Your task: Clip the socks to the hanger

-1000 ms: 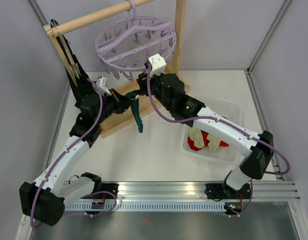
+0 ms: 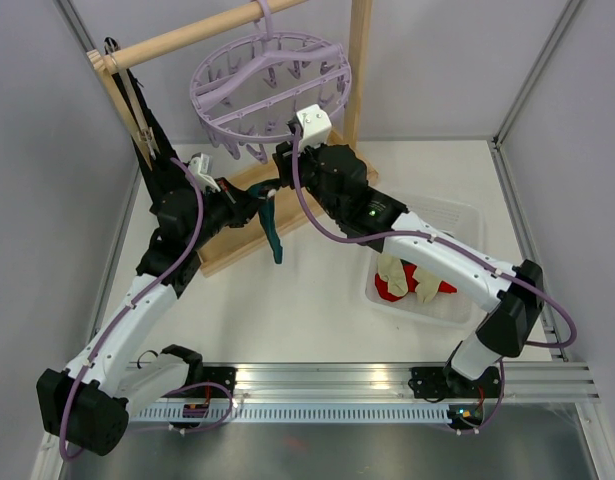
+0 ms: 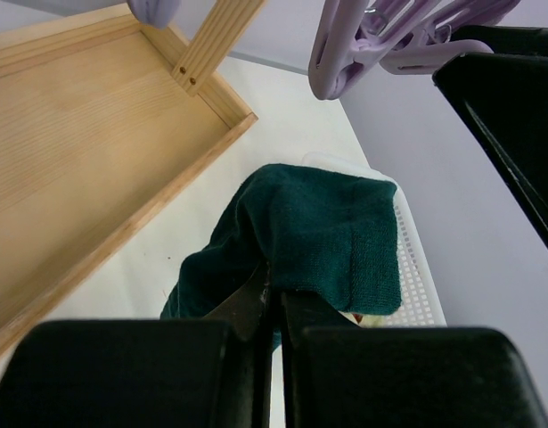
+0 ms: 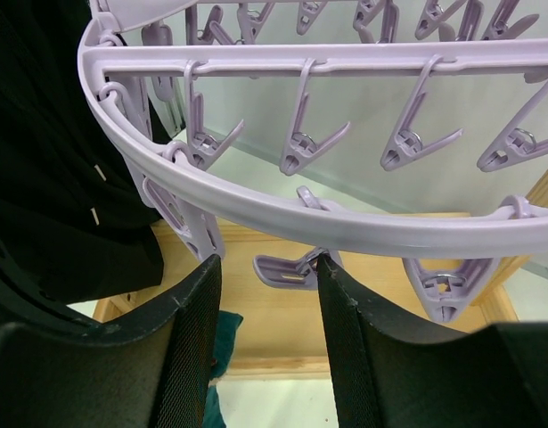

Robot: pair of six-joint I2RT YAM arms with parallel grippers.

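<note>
A dark green sock (image 2: pixel 272 230) hangs below the lilac clip hanger (image 2: pixel 234 138), pinched near its top by my left gripper. In the left wrist view the folded upper part of the sock (image 3: pixel 314 232) rises beyond the shut fingertips. My right gripper is at the hanger's front rim (image 4: pixel 274 212), part open. Between its fingers sits one lilac clip (image 4: pixel 287 270), close against or touching the right-hand fingertip. In the right wrist view some of the sock (image 4: pixel 224 343) shows below, apart from that clip.
The hanger hangs from a wooden rack (image 2: pixel 192 32) with a wooden base (image 2: pixel 232 240). Black garments (image 2: pixel 159 165) hang at the left. A white basket (image 2: pixel 452 215) with several red and cream socks stands at the right. The front middle of the table is clear.
Both arms hold almost still. The sock's hanging end has swung slightly to the left, and the right arm has shifted very little.
</note>
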